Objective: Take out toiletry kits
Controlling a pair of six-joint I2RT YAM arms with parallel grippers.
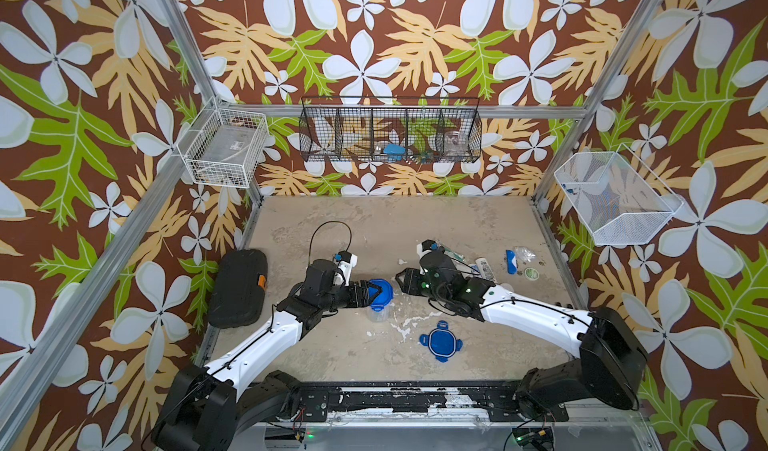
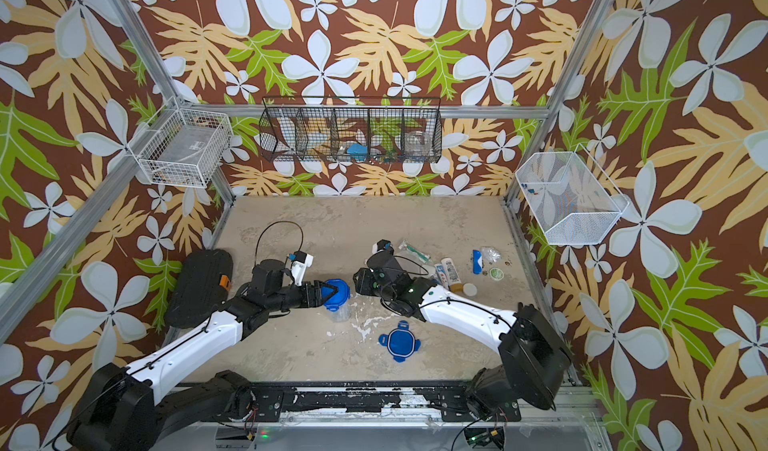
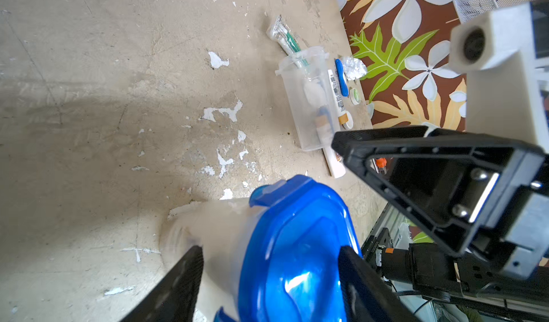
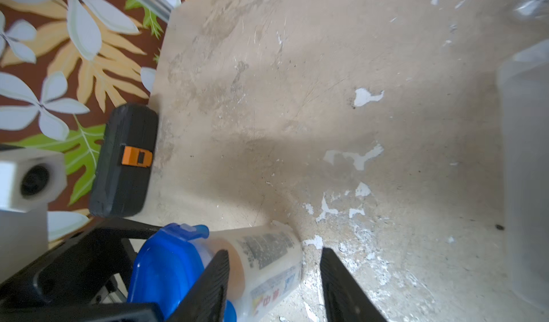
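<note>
A clear container with a blue lid (image 1: 379, 293) stands on the table between my two grippers. My left gripper (image 1: 373, 293) is open at the lid; in the left wrist view its fingers (image 3: 177, 285) appear on either side of the blue lid (image 3: 306, 259). My right gripper (image 1: 405, 282) is part open just right of the container, with nothing gripped. In the right wrist view the container's body (image 4: 266, 265) shows printed items inside, partly behind one finger (image 4: 211, 282). A second, lidless clear container (image 3: 306, 102) lies on its side farther right, and a loose blue lid (image 1: 441, 342) lies near the front.
Small toiletries lie at the right: a tube (image 1: 485, 269), a blue item (image 1: 511, 261), a clear packet (image 1: 524, 254) and a green-rimmed round tin (image 1: 531, 274). A black case (image 1: 237, 288) stands at the left edge. Wire baskets (image 1: 389, 135) hang behind; the back-left table is clear.
</note>
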